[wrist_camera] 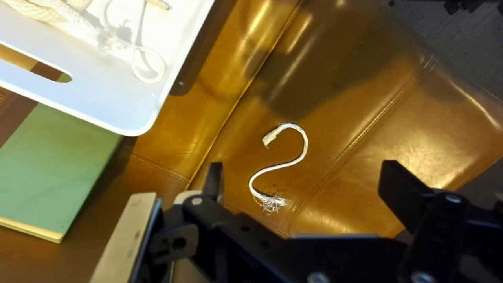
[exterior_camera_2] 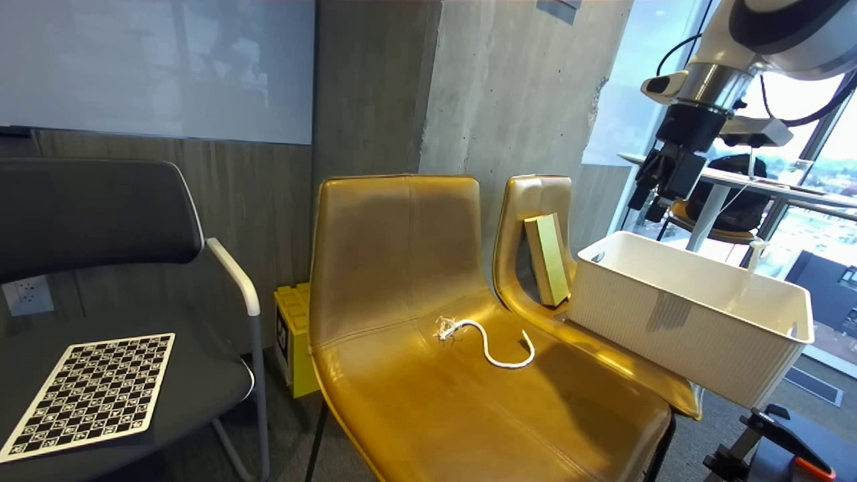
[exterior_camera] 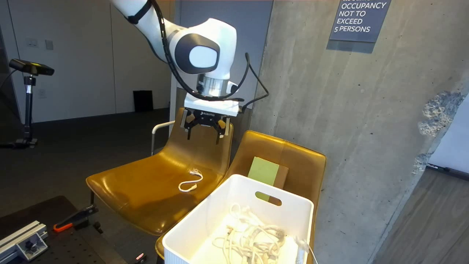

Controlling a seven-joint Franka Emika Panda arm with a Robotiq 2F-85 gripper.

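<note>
A short white rope (exterior_camera: 191,180) lies curved in an S on the tan leather seat of the left chair (exterior_camera: 140,184). One end of the rope (wrist_camera: 305,147) is frayed and the other looks wrapped, as the wrist view shows. My gripper (exterior_camera: 203,134) hangs well above that seat, open, with nothing between its fingers. In exterior view 2 the gripper (exterior_camera_2: 652,205) appears at the upper right, apart from everything below. A white bin (exterior_camera: 303,206) stands on the second chair, holding a heap of pale ropes (exterior_camera: 257,242).
A green and brown block (exterior_camera: 263,171) leans on the second chair's backrest behind the bin, whose raised walls border the rope's seat. Exterior view 2 shows a dark chair (exterior_camera_2: 96,217) bearing a checkered board (exterior_camera_2: 92,393). Around the rope, the seat is bare.
</note>
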